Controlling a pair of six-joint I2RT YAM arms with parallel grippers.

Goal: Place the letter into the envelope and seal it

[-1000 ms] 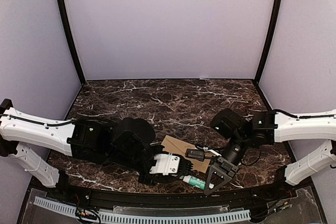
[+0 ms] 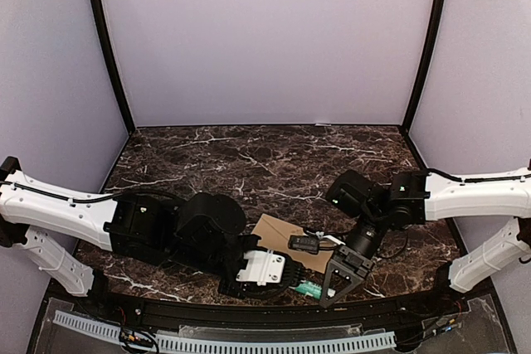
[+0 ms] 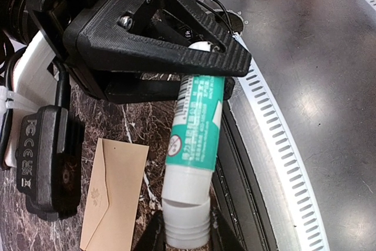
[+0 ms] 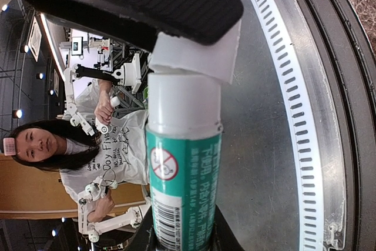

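Note:
A glue stick [image 2: 309,288] with a green label is held between both grippers above the table's front edge. My left gripper is shut on its white cap [image 3: 188,218]. My right gripper is shut on the green body [image 4: 188,195] at the opposite end. In the right wrist view the cap sits at a slight angle to the white collar, with a seam between them; whether it is fully off cannot be told. The brown envelope [image 3: 116,195] lies on the table behind the grippers, partly covered in the top view. No letter shows.
Both arms reach in low at the front of the dark marbled table [image 2: 274,155], whose back half is clear. A white slotted strip [image 2: 274,344] runs along the front, below the grippers. A person [image 4: 88,151] sits in the background.
The right gripper has shifted slightly left with the glue stick, closer to the left gripper. Less of the stick's white end shows between them in the top view. The envelope has stayed put.

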